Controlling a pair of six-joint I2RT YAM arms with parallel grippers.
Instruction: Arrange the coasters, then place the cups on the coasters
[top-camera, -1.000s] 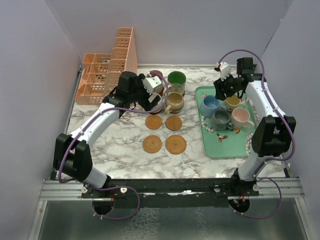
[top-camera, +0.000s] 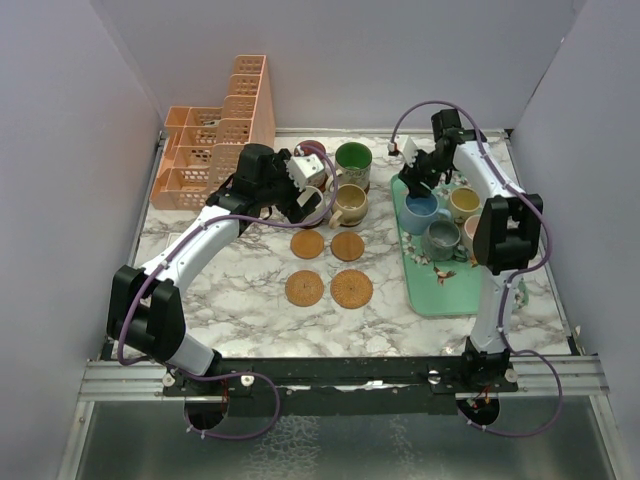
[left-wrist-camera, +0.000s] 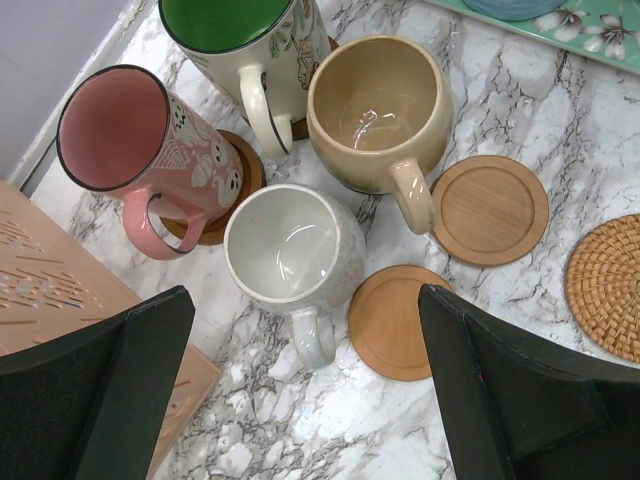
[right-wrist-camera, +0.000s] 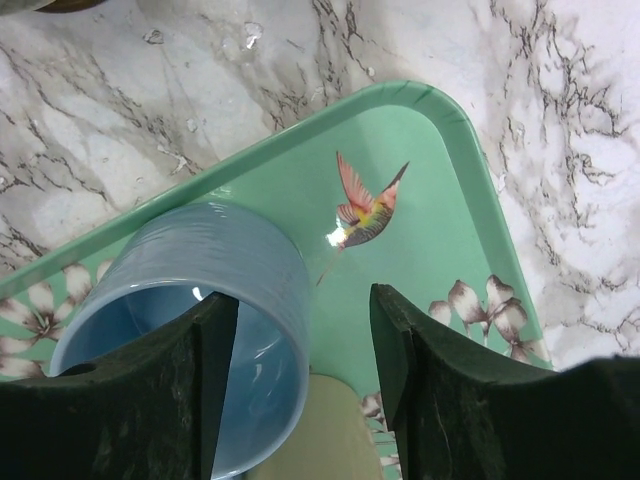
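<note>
My right gripper (top-camera: 420, 188) stands open over the blue cup (top-camera: 416, 214) at the tray's back left corner. In the right wrist view, one finger (right-wrist-camera: 208, 350) overlaps the mouth of the blue cup (right-wrist-camera: 255, 260) and the other is beyond its wall; I cannot tell how deep they reach. My left gripper (top-camera: 304, 204) is open too, above the white cup (left-wrist-camera: 290, 245). That cup appears close beside a plain wooden coaster (left-wrist-camera: 388, 335). Another wooden coaster (left-wrist-camera: 490, 212) lies near the handle of the beige cup (left-wrist-camera: 385, 120).
Pink (left-wrist-camera: 135, 140) and green-lined (left-wrist-camera: 255, 50) cups stand behind. The green tray (top-camera: 440, 300) also holds yellow (top-camera: 464, 203), grey (top-camera: 440, 240) and pale pink cups. Woven coasters (top-camera: 351, 288) lie mid-table. A peach rack (top-camera: 190, 185) stands left. The front marble is clear.
The right gripper has moved left, from above the yellow cup's side to over the blue cup. The left arm and the cups look unmoved.
</note>
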